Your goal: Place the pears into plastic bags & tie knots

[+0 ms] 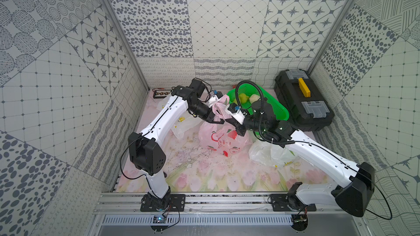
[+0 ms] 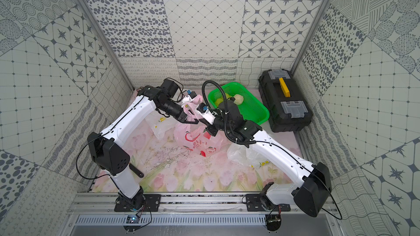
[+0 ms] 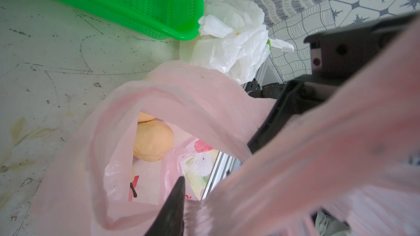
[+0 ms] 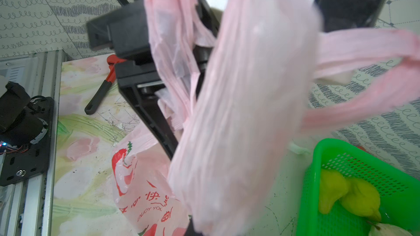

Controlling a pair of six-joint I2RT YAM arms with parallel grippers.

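Note:
A pink bag (image 1: 223, 142) with red peach prints rests at the table's centre, its handles (image 4: 245, 87) gathered between the two grippers. Inside, beige round fruit (image 3: 153, 139) shows in the left wrist view. My left gripper (image 1: 212, 111) and right gripper (image 1: 231, 120) meet above the bag, mostly covered by pink plastic; the left one's finger opening is unclear, and so is what lies between the right one's fingers. Yellow pears (image 4: 358, 196) sit in the green basket (image 2: 251, 109) behind.
A black toolbox (image 1: 301, 104) stands at the back right. White bags lie right (image 1: 269, 153) and left (image 1: 181, 129) of the pink bag. A black-handled tool (image 4: 102, 87) with a red head lies at the left. The front of the table is mostly clear.

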